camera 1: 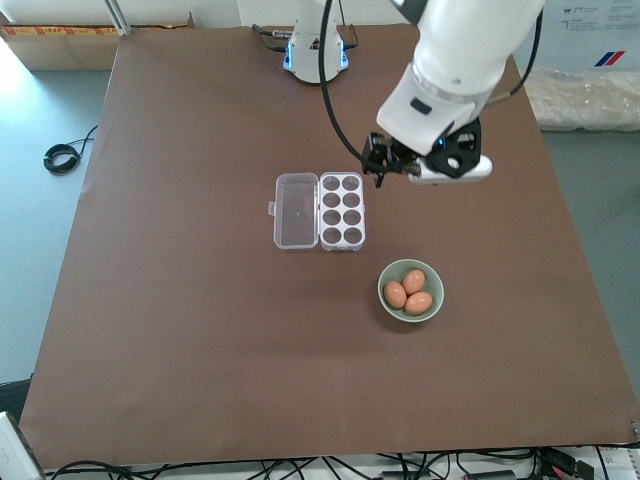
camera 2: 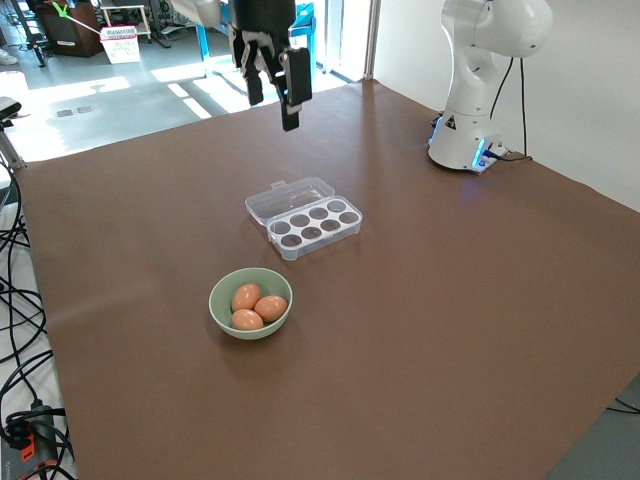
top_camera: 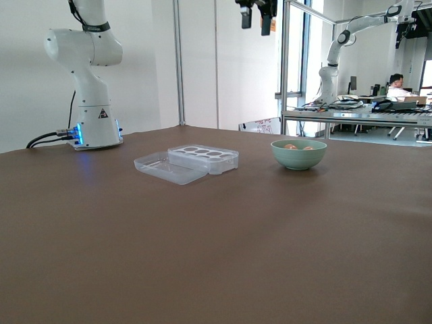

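A green bowl (camera 1: 411, 312) holds several brown eggs (camera 1: 417, 302), also in the right view. Left of it in the left view lies a clear open egg box (camera 1: 341, 212) with empty round slots; the top view shows the box (top_camera: 202, 158) flat on the table. The black gripper (camera 2: 273, 90) hangs high above the table, its fingertips pointing down, clear of bowl and box. In the top view its two fingers show at the top edge, apart with nothing visible between them. In the left view the arm partly hides it.
The arm's own white base (camera 1: 315, 58) stands at the back of the brown table (camera 1: 200, 330). Cables run along the near edge. Much of the tabletop around the bowl and box is bare.
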